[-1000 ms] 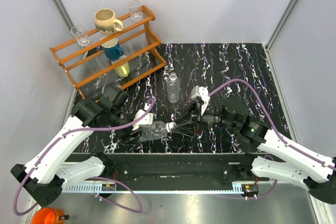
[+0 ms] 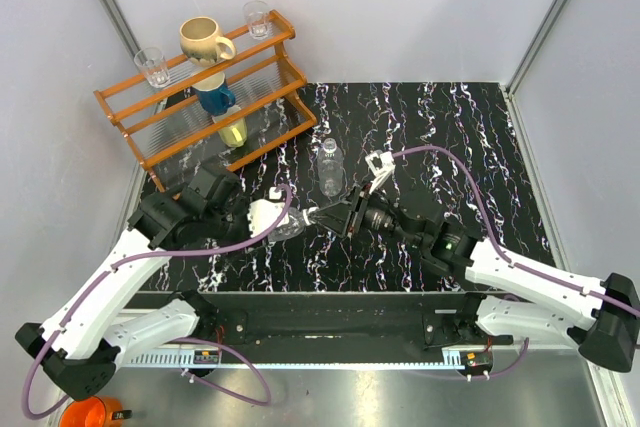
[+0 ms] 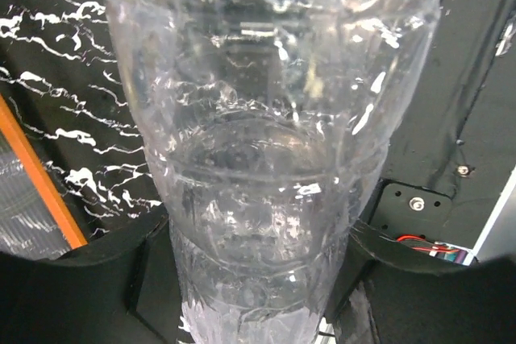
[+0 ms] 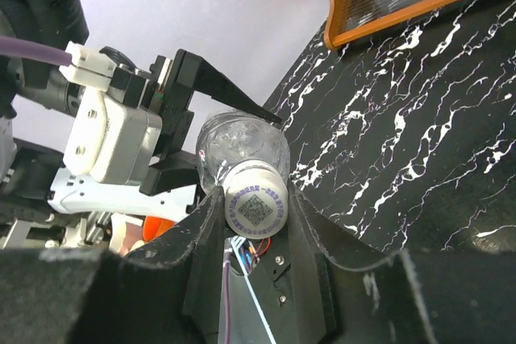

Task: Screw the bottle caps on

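A clear bottle [image 2: 288, 229] lies nearly level in the air, with my left gripper shut around its body. Its neck faces right, toward my right gripper. A white cap [image 4: 256, 208] with a printed code sits at the bottle's neck, directly between the right fingertips, one finger [image 4: 208, 227] on each side. Whether those fingers press on the cap cannot be told. How tightly the cap sits on the neck does not show. A second clear bottle [image 2: 330, 169] stands on the dark marbled mat behind the grippers.
A wooden rack [image 2: 150, 159] with mugs and glasses stands at the back left. The marbled mat [image 2: 470, 137] is clear at the back right. An orange object [image 2: 90, 412] lies at the front left corner.
The right gripper has turned about its axis, and its fingers have drawn closer together around the cap. The left gripper and bottle have shifted slightly, the bottle's neck tilting a little.
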